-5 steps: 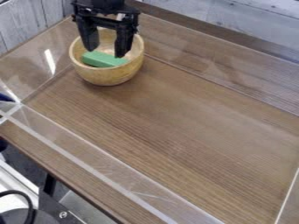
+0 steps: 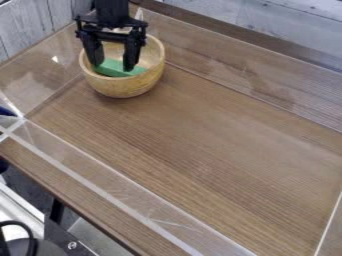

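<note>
A wooden bowl (image 2: 127, 85) sits at the upper left of the wooden table, with a green object (image 2: 116, 70) inside it. My black gripper (image 2: 111, 56) is over the bowl, its fingers pointing down toward the green object and hiding part of it. The gripper is open; whether the fingertips touch the green object is unclear.
The wooden table (image 2: 214, 150) is bare across the middle and right. A grey wall borders the back. At the lower left, past the table's edge, are dark and grey items too cropped to name.
My gripper has shifted slightly left within the bowl area, and the green object shows at a slightly different angle.
</note>
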